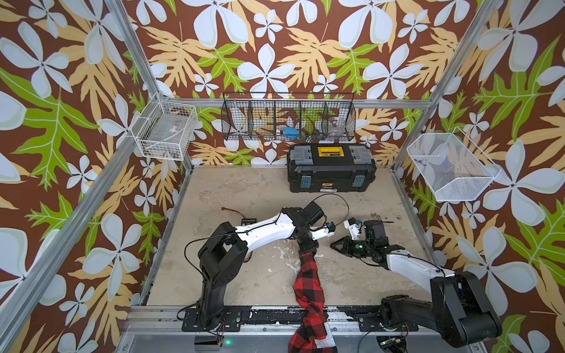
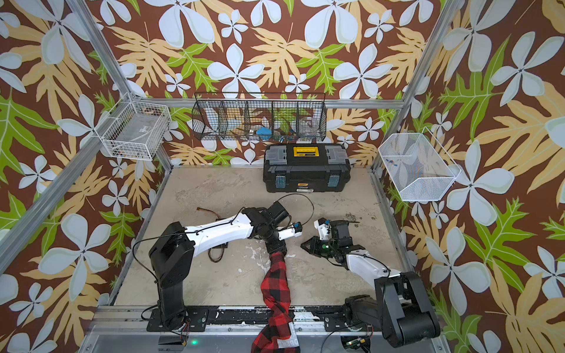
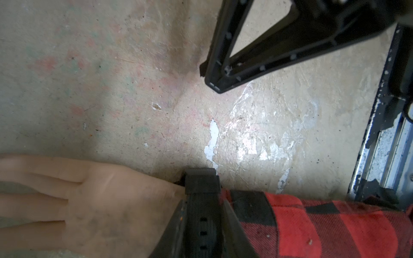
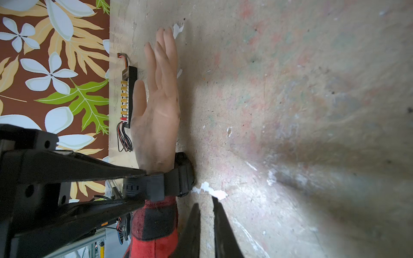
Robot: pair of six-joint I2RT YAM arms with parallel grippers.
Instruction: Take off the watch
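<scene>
A black watch (image 4: 182, 174) circles the wrist of a mannequin hand (image 4: 157, 124) with a red and black plaid sleeve (image 4: 154, 221). The strap (image 3: 202, 206) crosses the arm between hand and cuff in the left wrist view. My left gripper has one finger along each edge of the strap; whether they press on it is unclear. My right gripper points down apart from the watch, a narrow empty gap between its fingertips. From above, the right gripper (image 1: 335, 246) stands right of the wrist, while the left arm hides the hand.
Behind the arms stands a black toolbox (image 1: 331, 167). A small connector board with wires (image 4: 129, 96) lies beside the hand. Wire baskets (image 1: 288, 120) hang along the back wall. Bare table (image 4: 301, 129) extends to the right of the hand.
</scene>
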